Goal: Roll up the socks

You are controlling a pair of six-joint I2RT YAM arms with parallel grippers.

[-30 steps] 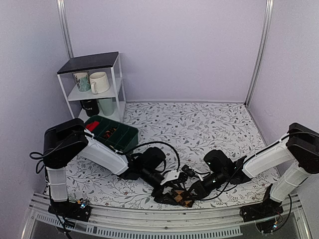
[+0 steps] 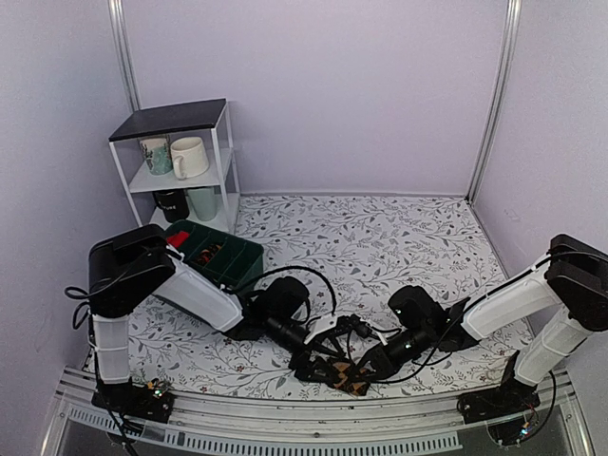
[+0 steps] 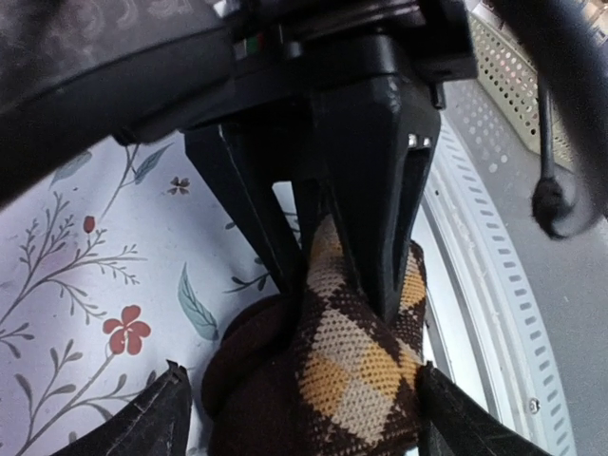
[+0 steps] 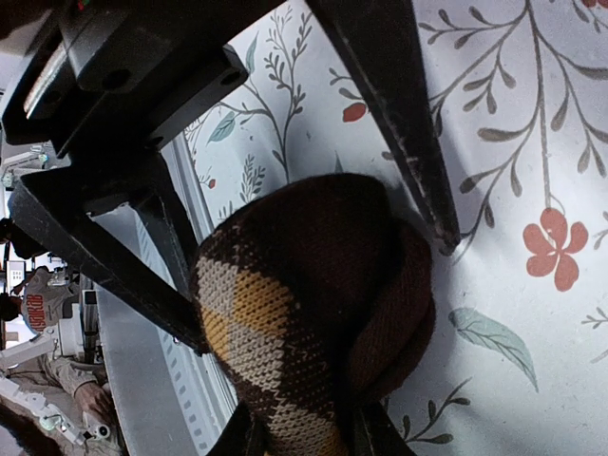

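Observation:
The dark brown socks with a tan and yellow check [image 2: 350, 378] are bunched into a bundle near the table's front edge. My right gripper is shut on one end of the bundle [image 4: 304, 285]. From the opposite side my left gripper reaches round the bundle, its fingers apart. In the right wrist view, one left finger [image 4: 418, 180] stands on the plain brown side and the other beside the checked side. How the layers lie inside the bundle is hidden.
A green divided box [image 2: 223, 258] stands behind the left arm, near a white shelf [image 2: 180, 179] with mugs. The patterned table [image 2: 370, 233] is clear at the back and right. A metal rail [image 2: 313, 407] runs close in front of the socks.
My left gripper drew back slightly to the left. The right arm and the socks have hardly moved.

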